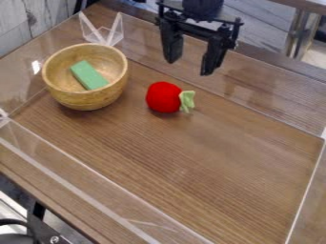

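My black gripper (195, 48) hangs open at the upper middle of the camera view, with nothing visible between its fingers. Below it and a little left, on the wooden table, lies a red round object (163, 96) with a pale green leafy top. At the left, a smooth wooden bowl (109, 98) holds a green rectangular block (87, 76).
A white object (106, 30) with two upright points stands at the back left, behind the bowl. The right half and front of the table (230, 176) are bare. A dark cable shows at the bottom left corner.
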